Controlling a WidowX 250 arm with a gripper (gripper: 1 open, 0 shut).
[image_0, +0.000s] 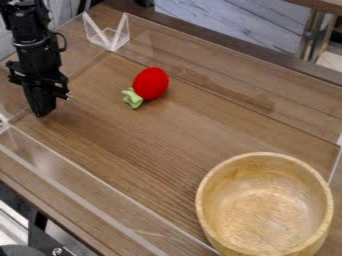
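The black robot gripper (39, 108) reaches down from the top left onto the wooden table's left side, its tip low over the wood. It looks shut; whether anything is between the small dark fingers is too small to make out. A red round object (150, 83) lies right of it, with a small light-green piece (131, 98) at its lower left.
A large tan bowl (265, 207) fills the lower right. A white wire-like stand (106, 33) is at the upper left. The middle and upper right of the table (214, 130) are bare. A ledge or shelf runs along the top right.
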